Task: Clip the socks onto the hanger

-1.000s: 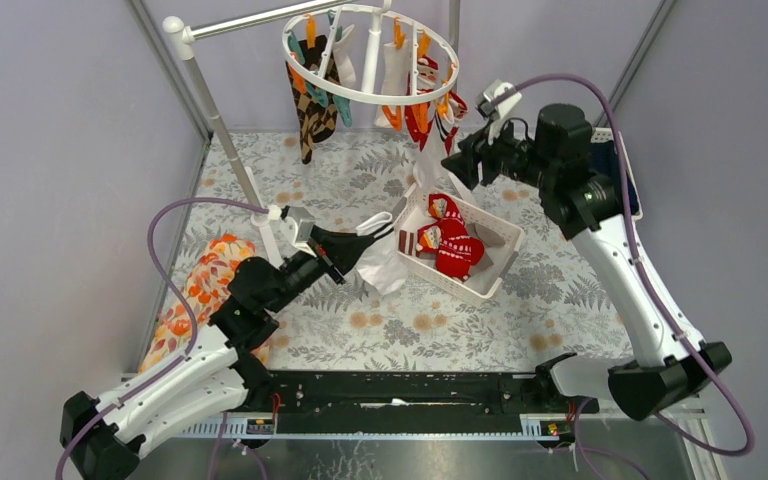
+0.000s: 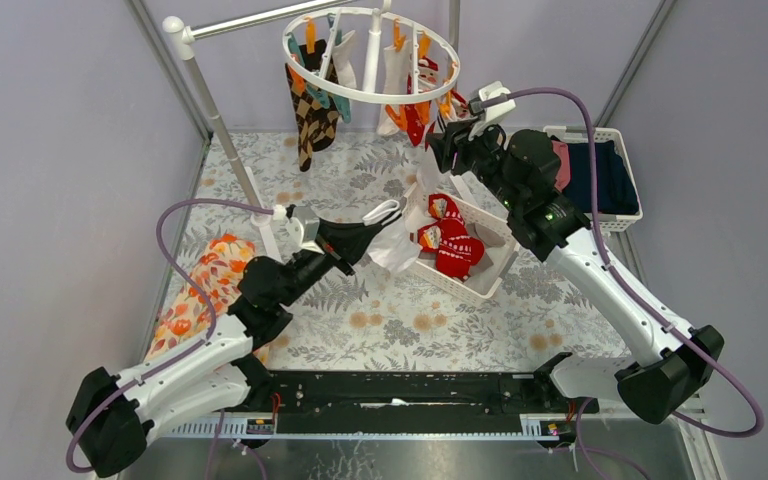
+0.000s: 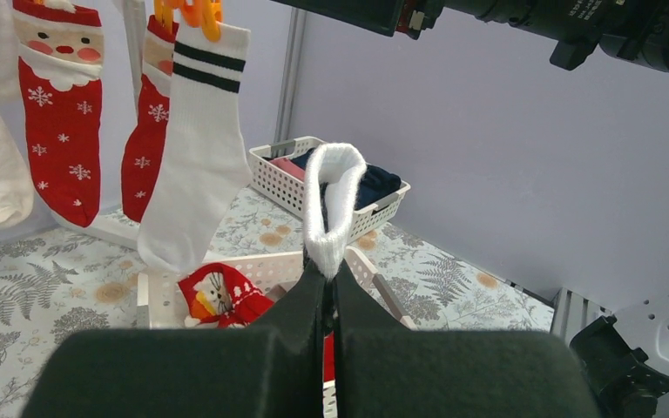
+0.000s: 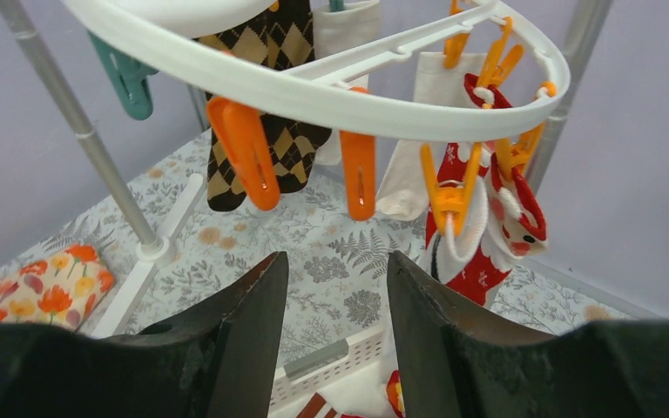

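A white sock (image 2: 392,248) hangs from my left gripper (image 2: 396,214), which is shut on it; in the left wrist view its cuff (image 3: 332,196) stands up in a loop above the fingertips. The round white hanger (image 2: 368,96) is above the table with several socks clipped to it, among them a white striped sock (image 3: 199,148) and a red Santa sock (image 3: 63,131). Close to the hanger's near right side, my right gripper is part open, nothing between its fingers. Ahead of it, two orange clips (image 4: 359,178) hang from the ring without socks.
A white basket (image 2: 487,289) holding red socks stands on the table below the right gripper. Dark clothes fill another basket (image 2: 622,222) at the back right. On the left lies an orange floral cloth (image 2: 205,285). The hanger's pole (image 2: 222,125) rises at the left.
The right gripper has moved left and towards the back, closer to the hanger. My left gripper has shifted to the right with the white sock.
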